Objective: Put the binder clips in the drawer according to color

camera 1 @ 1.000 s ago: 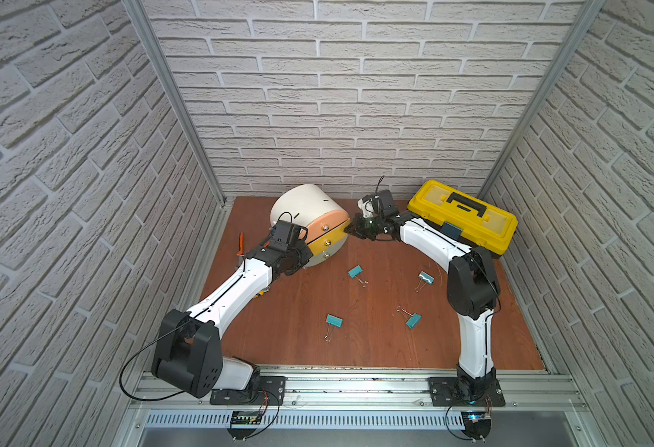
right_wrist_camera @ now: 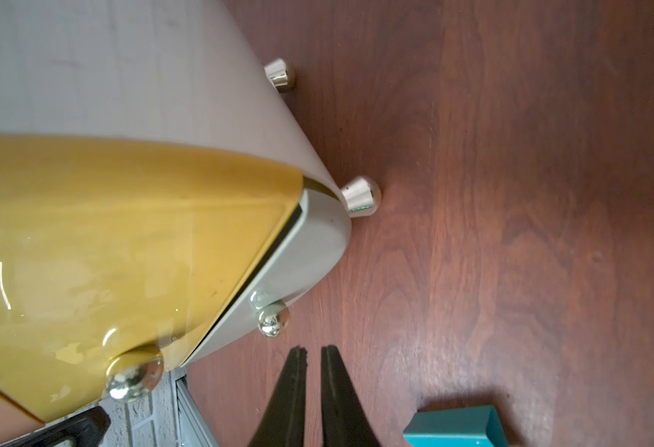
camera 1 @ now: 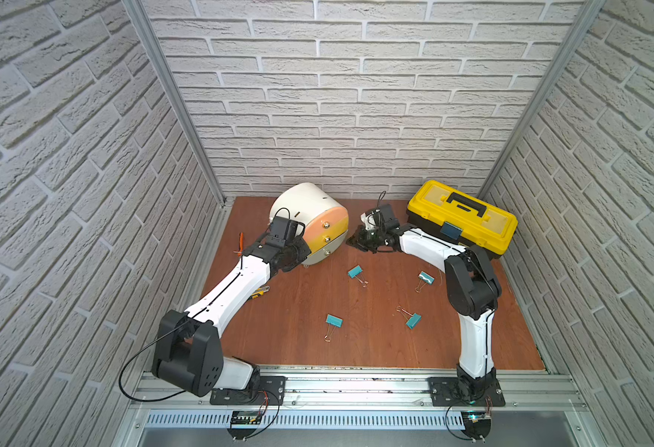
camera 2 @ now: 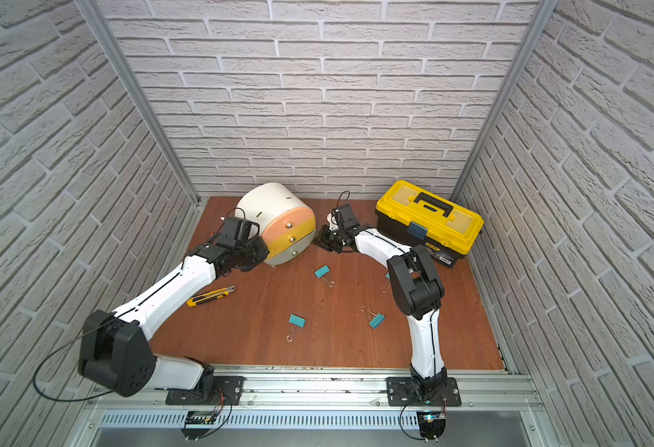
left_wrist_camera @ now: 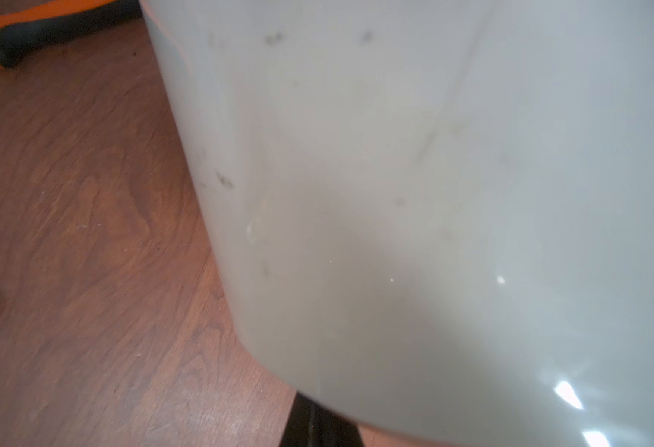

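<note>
A rounded white chest (camera 1: 300,199) stands at the back left, its orange, yellow (right_wrist_camera: 81,246) and pale grey (right_wrist_camera: 297,249) drawer fronts stacked, each with a round knob. Teal binder clips lie apart on the table: one (camera 1: 355,272) before the chest, one (camera 1: 333,320) near the front, one (camera 1: 413,320) front right, and one (camera 1: 426,278) at the right. My left gripper is shut at the chest's near side, nothing visible between its fingers. My right gripper is partly open and empty, beside the grey drawer's knob (right_wrist_camera: 273,319), apart from it.
A yellow-lidded toolbox (camera 1: 461,212) fills the back right. A yellow box cutter (camera 2: 209,296) lies at the left beneath my left arm, and an orange-handled tool (camera 1: 241,242) lies behind it. The middle front of the table is open between the clips.
My right gripper has come down from beside the yellow drawer front to a lower spot. My left gripper and the chest have shifted very slightly. The clips have not moved.
</note>
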